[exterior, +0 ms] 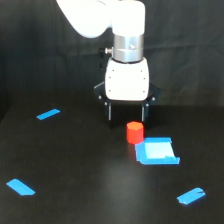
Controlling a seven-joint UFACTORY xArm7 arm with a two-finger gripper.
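A small red block (135, 133) sits on the black table, right of the middle. My gripper (127, 113) hangs behind and above it, pointing down. Its two fingers stand well apart with nothing between them, and the right one is roughly above the block's right edge. How far the gripper is from the block in depth is hard to judge. Just in front and to the right of the block lies a white patch (158, 150) framed with blue tape.
Strips of blue tape lie at the back left (48, 114), front left (20, 187) and front right (191, 196). A dark curtain (40, 60) hangs behind the table. The rest of the tabletop is bare.
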